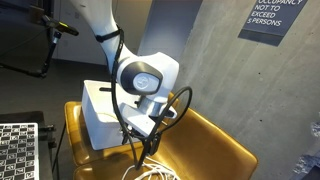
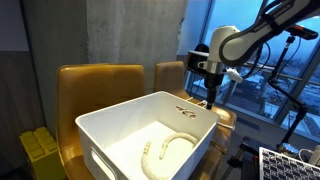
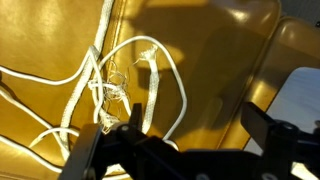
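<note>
Loose white rope (image 3: pixel 178 85) lies in loops on the brown leather seat, with frayed ends showing in the wrist view. My gripper is open above it, its two dark fingers wide apart and nothing held between them. The rope is mostly to the left finger's side in that view. In exterior view 1 the gripper (image 1: pixel 138 153) points down close to the rope (image 1: pixel 158 173); whether it touches cannot be told. A white box (image 2: pixel 95 152) stands beside the arm, with a thick curved piece of white rope (image 2: pixel 146 162) inside it.
Brown seats (image 1: pixel 210 148) run along the concrete wall, their backrests rising behind the work area. A yellow block stack (image 2: pixel 40 157) stands at the far left of exterior view 2. A checkered board (image 1: pixel 18 150) is at the near left.
</note>
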